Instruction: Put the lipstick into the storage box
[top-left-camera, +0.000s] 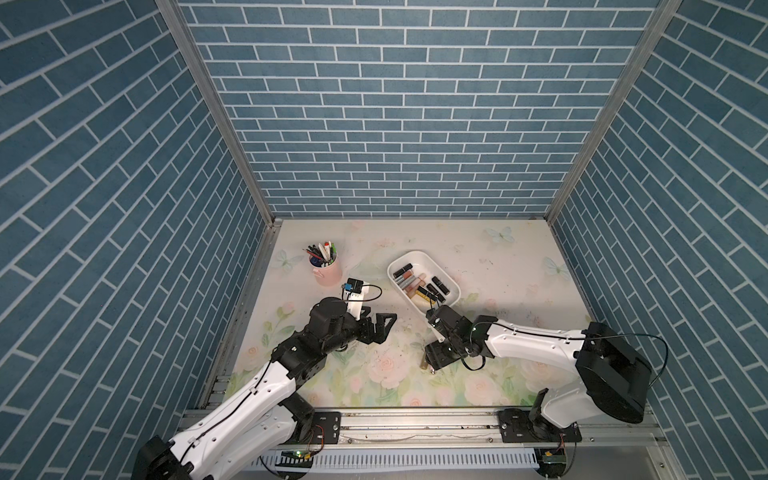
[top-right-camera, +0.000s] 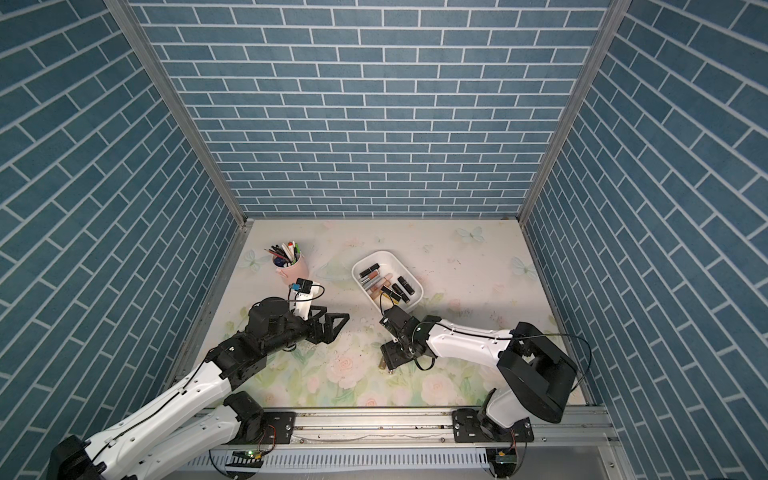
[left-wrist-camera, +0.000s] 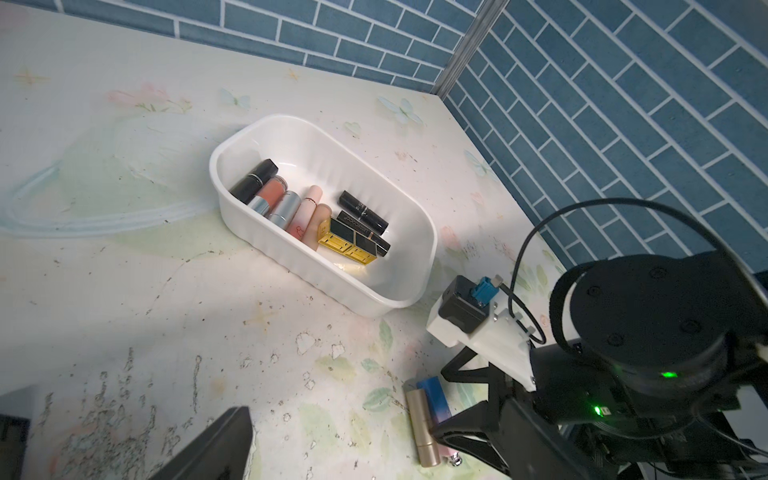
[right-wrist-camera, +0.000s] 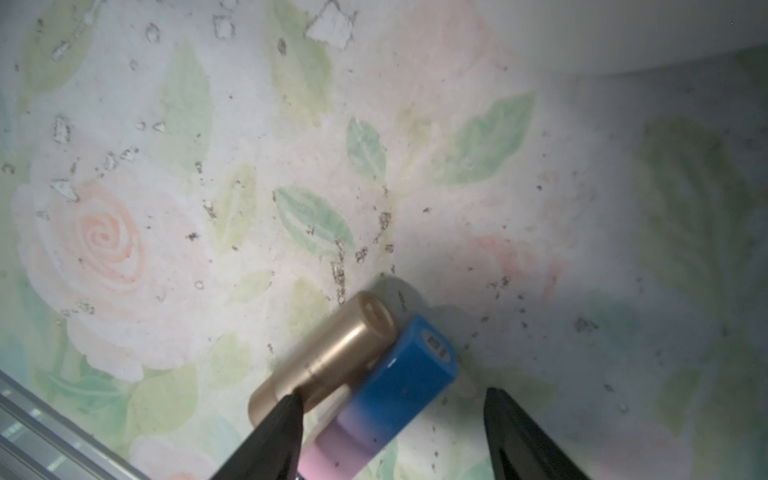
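Observation:
Two lipsticks lie side by side on the table near its front: a gold one (right-wrist-camera: 328, 360) and a blue-to-pink one (right-wrist-camera: 392, 392). In the right wrist view my right gripper is open over them, its left finger overlapping their near ends and the blue-pink one between its fingertips. From above, that gripper (top-left-camera: 436, 352) mostly hides both. The white storage box (left-wrist-camera: 324, 284) stands behind, holding several lipsticks, among them a yellow-and-black one (left-wrist-camera: 346, 241). Open and empty, my left gripper (top-left-camera: 379, 329) hangs over the table to the left of the box.
A pink cup (top-left-camera: 326, 273) full of pens stands at the back left. The table's right and far areas are otherwise clear. Close to the right gripper, the box's near corner (left-wrist-camera: 376, 308) rises beside the right arm.

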